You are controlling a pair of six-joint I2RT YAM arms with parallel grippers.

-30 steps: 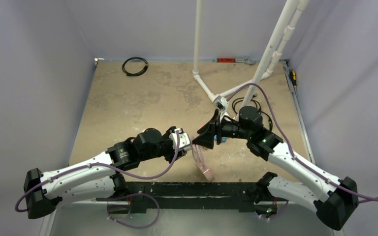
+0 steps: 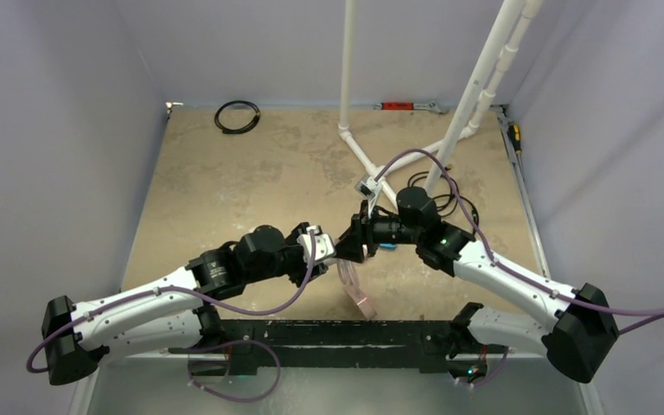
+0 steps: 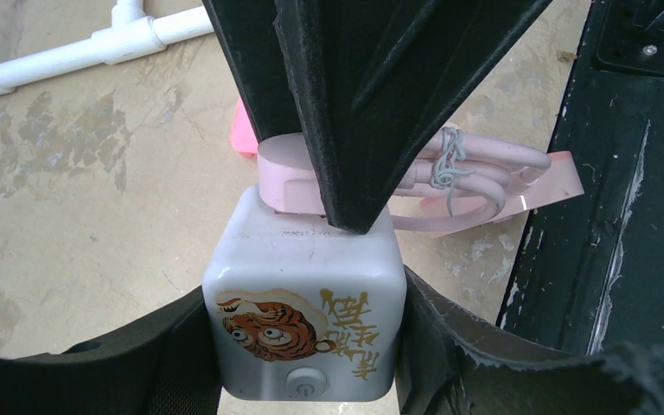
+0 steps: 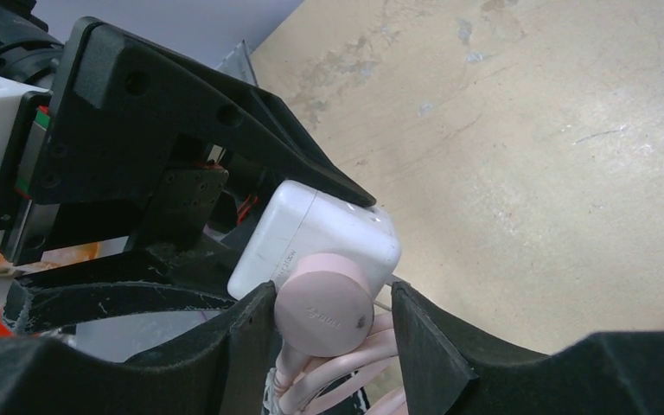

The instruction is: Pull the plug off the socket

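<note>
In the left wrist view a white socket block (image 3: 303,259) with a tiger print is clamped between the fingers of my left gripper. The pink plug (image 3: 284,173) sits against the socket's far face, its bundled pink cable (image 3: 484,160) trailing off to the right. My right gripper has its fingers on either side of the round plug (image 4: 324,316). Its left finger (image 4: 246,346) lies close to the plug, and a gap shows beside the right finger (image 4: 424,346). Both grippers meet a little in front of the table's middle in the top view.
A pink tag (image 2: 361,303) hangs near the dark front rail (image 2: 350,346). White pipes (image 2: 363,156) and a black cable coil (image 2: 475,216) stand behind the right arm. The left part of the table (image 2: 199,190) is clear.
My right arm has moved leftward, bringing its gripper around the plug, with its fingers appearing closer together. The left arm has stayed still.
</note>
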